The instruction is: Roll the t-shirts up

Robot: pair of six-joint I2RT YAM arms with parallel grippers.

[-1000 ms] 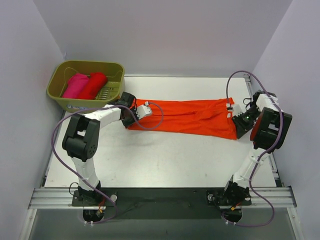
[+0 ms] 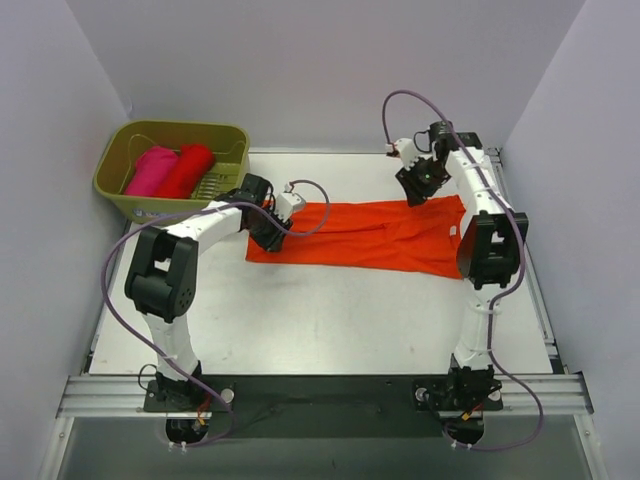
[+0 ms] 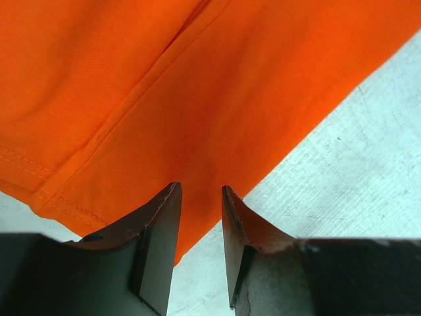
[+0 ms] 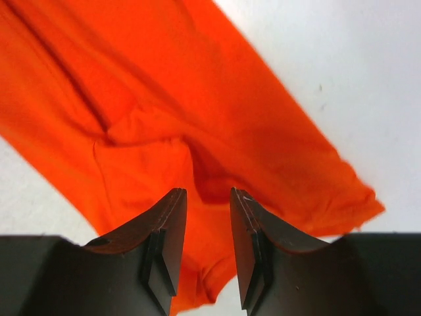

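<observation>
An orange t-shirt (image 2: 350, 240) lies spread long across the white table, with folds along its length and toward its right part. My left gripper is low over the shirt's left end, near its lower edge in the left wrist view, fingertips apart with nothing seen between them. My right gripper is open above the right part of the shirt, over a wrinkled fold, nothing between its fingers.
A green bin (image 2: 125, 160) at the back left holds a pink roll (image 2: 150, 170) and a red roll (image 2: 185, 172). The white table (image 2: 330, 320) is clear in front of the shirt. Walls stand on both sides.
The right arm has swung from the right edge of the table leftward and back, over the shirt. The left arm has shifted slightly right.
</observation>
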